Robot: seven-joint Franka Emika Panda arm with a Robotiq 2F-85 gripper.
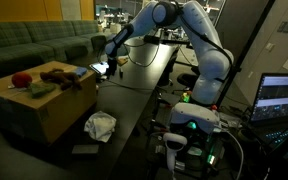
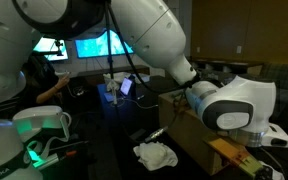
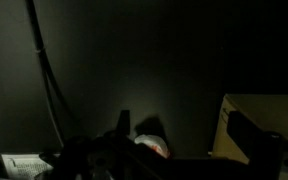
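In exterior view 1 my gripper (image 1: 101, 68) is at the far part of the dark table, low beside the cardboard box and close to a pale object whose shape is unclear. The wrist view shows the dark fingers (image 3: 251, 138) apart, so the gripper stands open. A small round white and reddish object (image 3: 152, 145) appears near the lower edge, between the fingers as seen from the camera. Whether it lies at their depth I cannot tell. From exterior view 2, the arm's white wrist (image 2: 242, 105) hides most of the area around the fingertips.
A cardboard box (image 1: 52, 115) bears a red item (image 1: 22, 79), a blue item (image 1: 85, 71) and other things. Crumpled white cloth (image 1: 100, 126) lies on the table, with a dark flat object (image 1: 86, 149) nearby. A cable (image 3: 46, 75) and printed paper (image 3: 24, 165) show at left.
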